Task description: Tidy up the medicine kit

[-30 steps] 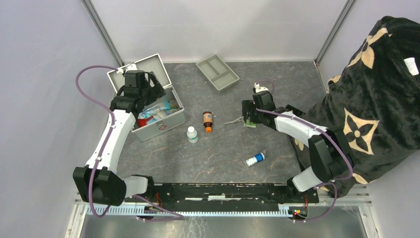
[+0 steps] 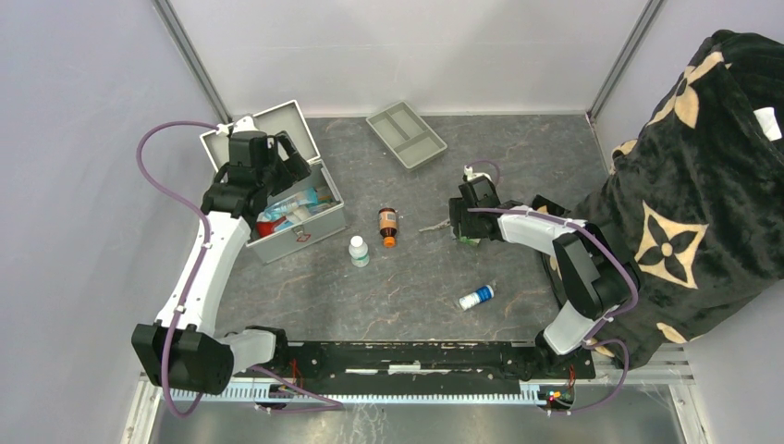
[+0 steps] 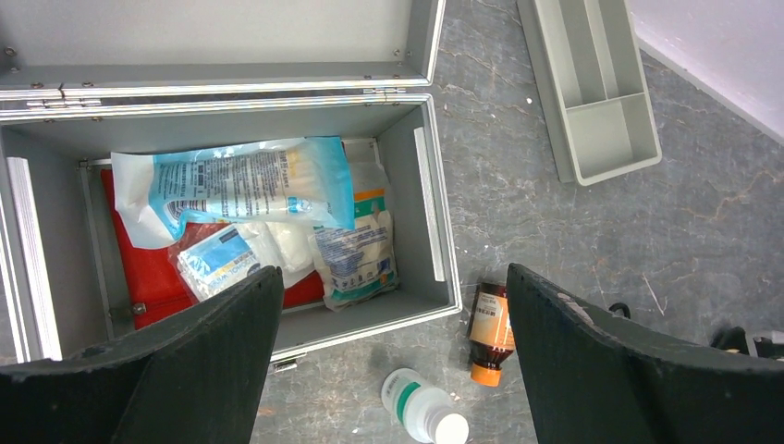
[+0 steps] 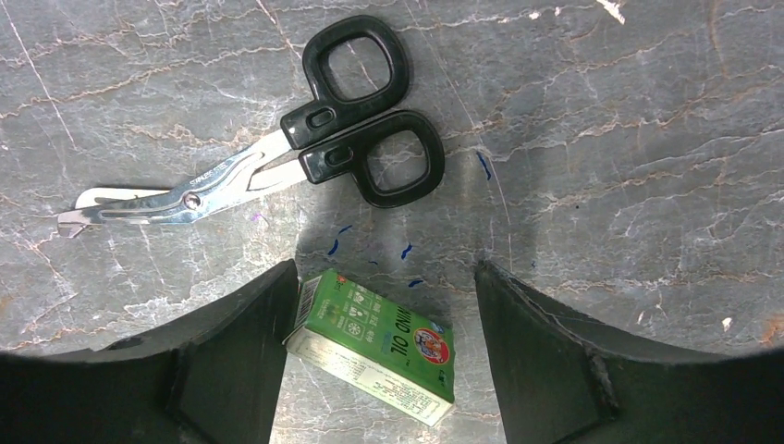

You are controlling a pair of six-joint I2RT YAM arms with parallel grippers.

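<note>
The silver medicine kit (image 2: 305, 231) is open at the left, holding blue-and-white packets (image 3: 231, 185) and red items. My left gripper hangs open above it, empty. My right gripper is low over the table, part open, with a green oil box (image 4: 379, 333) between and below its fingers, its left end beside the left fingertip. Black-handled scissors (image 4: 361, 139) lie just beyond. A brown bottle (image 2: 388, 222), a white bottle (image 2: 359, 254) and a blue-labelled tube (image 2: 476, 296) lie or stand on the table.
A grey divided tray (image 2: 407, 134) lies at the back. A dark patterned cloth (image 2: 693, 231) bunches along the right side, near the right arm. The middle front of the table has free room.
My right gripper has moved slightly toward the front and left, over the green box. The left arm has shifted very slightly; the green box has moved slightly toward the front and turned, while the other objects look unmoved.
</note>
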